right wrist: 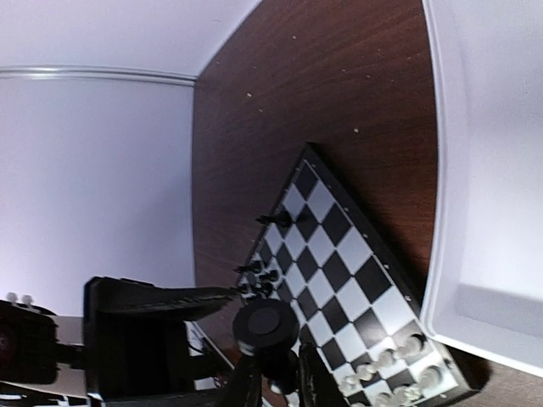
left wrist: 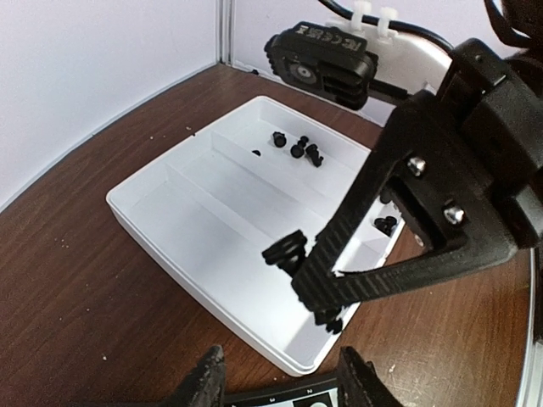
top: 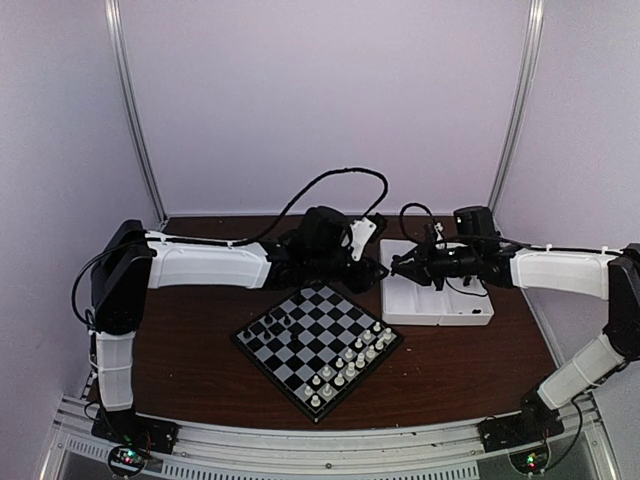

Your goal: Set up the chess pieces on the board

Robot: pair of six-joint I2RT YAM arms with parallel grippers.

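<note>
Above the white tray, my right gripper (top: 400,262) is shut on a black chess piece (left wrist: 283,248), whose round top faces my right wrist camera (right wrist: 263,326). My left gripper (top: 372,270) faces it from the left, very near; its two fingertips (left wrist: 204,381) show apart at the bottom of the left wrist view, part open, nothing visible between them. The chessboard (top: 320,320) lies below, with white pieces (top: 350,370) in rows along its near right side and several black pieces (top: 287,320) toward the left.
The white tray (top: 430,310) sits right of the board; several loose black pieces (left wrist: 297,151) lie in its compartments. Bare wood surrounds the board on the left and front (top: 190,350). Walls enclose the table.
</note>
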